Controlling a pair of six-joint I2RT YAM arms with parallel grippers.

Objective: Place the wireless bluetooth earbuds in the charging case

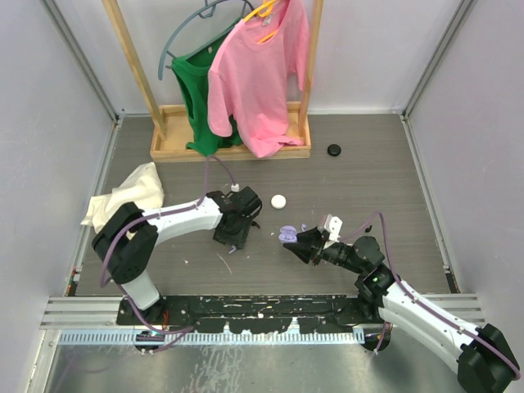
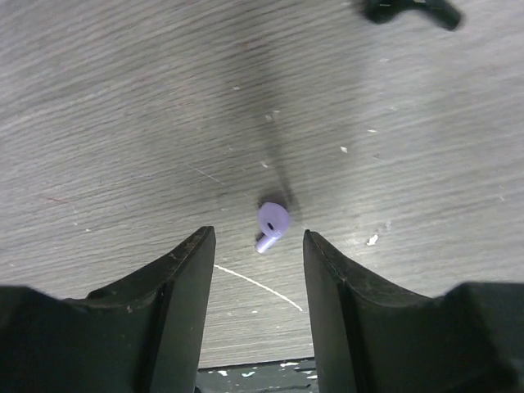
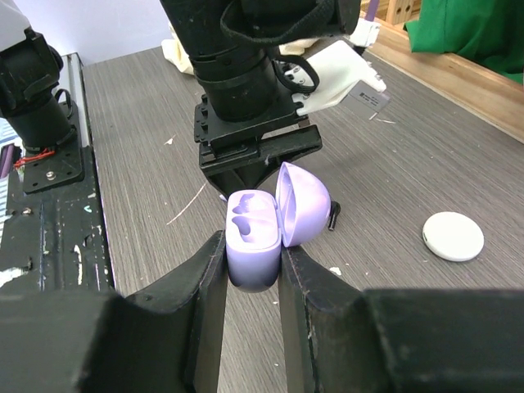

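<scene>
My left gripper (image 1: 237, 233) hangs over the table, open, its fingers (image 2: 164, 319) either side of a small lilac earbud (image 2: 273, 217) lying on the table a little beyond the tips. My right gripper is shut on the lilac charging case (image 3: 252, 250), held raised with its lid up and empty-looking slots showing. In the top view the case (image 1: 287, 234) is right of the left gripper.
A white round lid (image 1: 278, 201) and black disc (image 1: 334, 150) lie on the table. A cream cloth (image 1: 123, 196) is at the left; a clothes rack stands at the back. A small black piece (image 3: 334, 215) lies nearby.
</scene>
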